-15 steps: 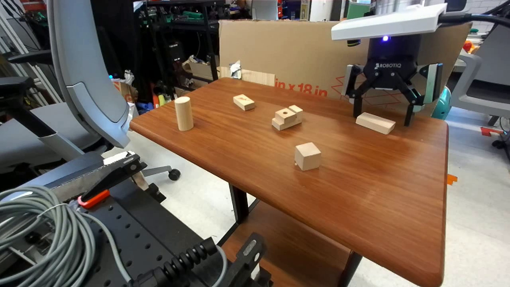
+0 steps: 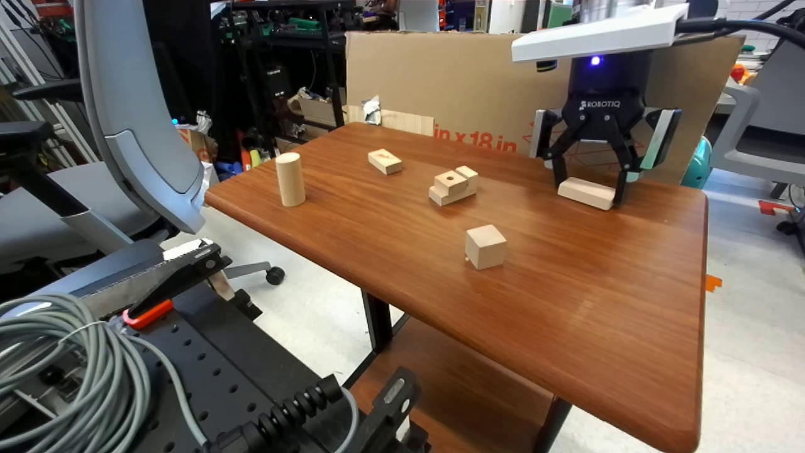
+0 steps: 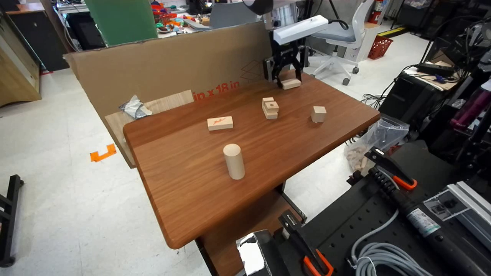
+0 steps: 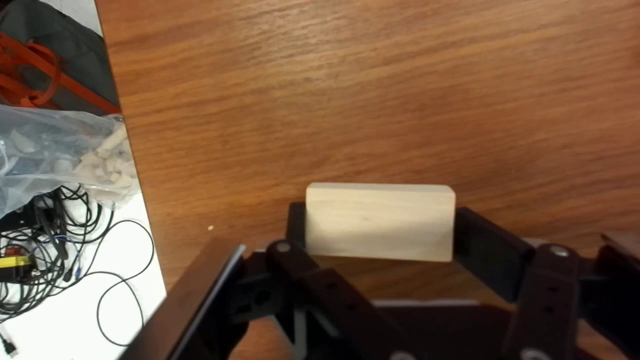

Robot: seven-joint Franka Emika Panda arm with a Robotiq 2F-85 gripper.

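A flat, pale wooden block (image 4: 379, 225) lies on the table near its far right corner in exterior view 1. My gripper (image 2: 592, 195) is lowered around it, one finger against each short end. From the wrist, the black fingers (image 4: 489, 249) show no clear gap to the block on either side, so the fingers are shut on its length. Exterior view 2 has the same block (image 3: 290, 83) low between the fingers, at table height; whether its underside touches the wood is hard to tell.
A cube (image 2: 486, 248), a small stack of blocks (image 2: 453, 187), a flat block with a red mark (image 2: 385, 161) and an upright cylinder (image 2: 290, 180) stand apart on the table (image 2: 596, 324). A cardboard sheet (image 2: 453, 83) rises close behind the gripper. The near right tabletop is bare.
The fingers have closed inward onto the block's ends, and the gripper has shifted slightly left in exterior view 1. The block has slid a little left too. Other blocks stay put.
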